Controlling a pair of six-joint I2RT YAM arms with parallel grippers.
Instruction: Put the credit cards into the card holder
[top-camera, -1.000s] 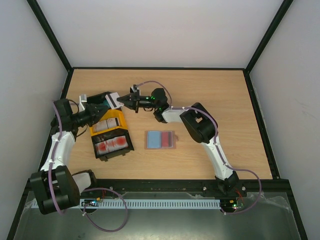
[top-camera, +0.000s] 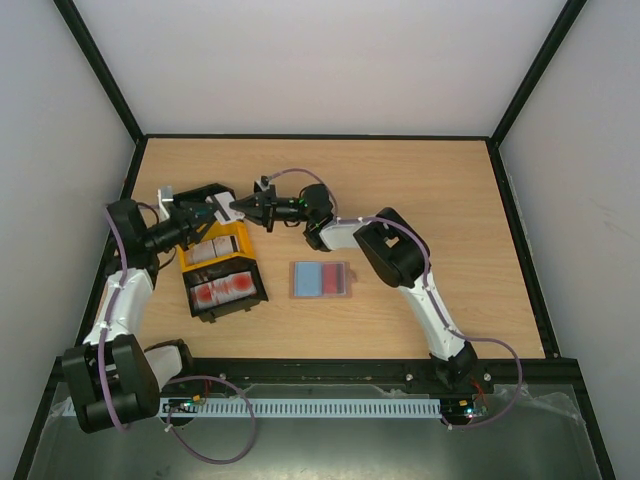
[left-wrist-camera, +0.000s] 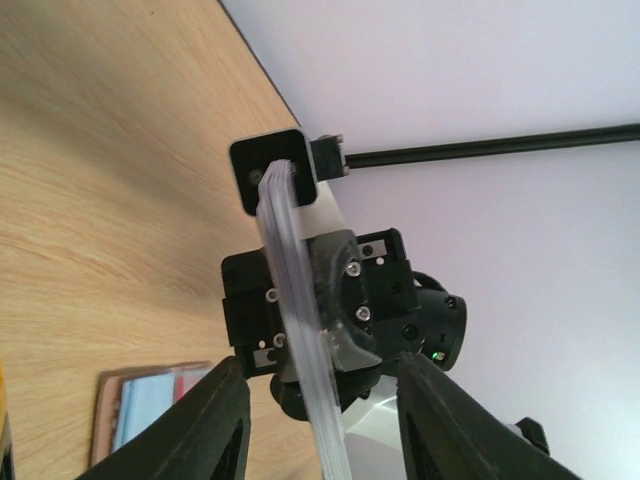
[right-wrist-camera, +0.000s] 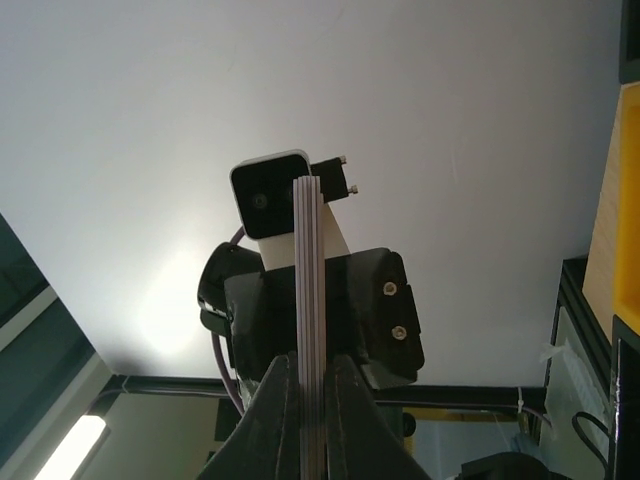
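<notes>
A stack of white cards with a dark stripe (top-camera: 227, 207) is held up above the rear of the boxes at the left. My right gripper is shut on this stack (right-wrist-camera: 310, 270), which stands edge-on between its fingers. From the other side, my left gripper is open, its fingers well apart on either side of the cards (left-wrist-camera: 295, 290), with clear gaps. A flat brown-edged case (top-camera: 347, 280) with a blue and a reddish panel lies on the table in front; whether it is the card holder I cannot tell.
Black and yellow open boxes stand in a row at the left; the yellow box (top-camera: 244, 238) and front black box (top-camera: 258, 283) hold pale, partly red contents. Both arms meet close over the rear box. The table's right side (top-camera: 460, 230) is clear.
My right gripper has shifted slightly left with the cards, and their angle has turned a little. The left gripper has moved right, up to the cards. The flat case has stayed put.
</notes>
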